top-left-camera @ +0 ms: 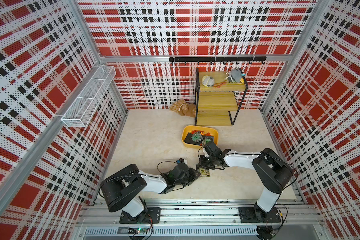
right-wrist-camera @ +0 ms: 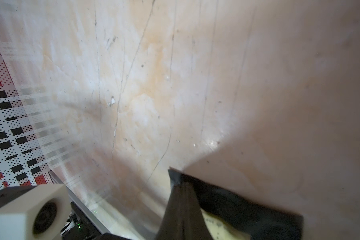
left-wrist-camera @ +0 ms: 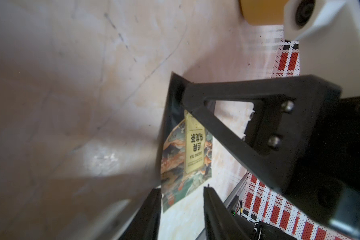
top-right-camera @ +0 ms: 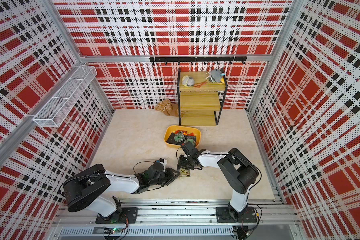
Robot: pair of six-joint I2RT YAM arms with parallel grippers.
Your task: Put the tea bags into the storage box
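Note:
A tea bag (left-wrist-camera: 184, 160) with a dark top edge, a yellow label and a colourful lower part is tilted between the two arms. My right gripper is shut on its dark edge near a corner, as the left wrist view also shows. My left gripper is part open; in its view the bag's lower end appears between the blurred fingertips, without a firm grip. The yellow storage box (top-left-camera: 183, 138), just behind my right gripper, holds several green, dark and orange packets (top-left-camera: 196, 137).
A wooden shelf (top-left-camera: 217, 100) with plush toys on top stands at the back, a brown plush (top-left-camera: 182, 108) beside it. A white wire basket (top-left-camera: 90, 96) hangs on the left wall. Table (top-left-camera: 148, 132) on the left is clear.

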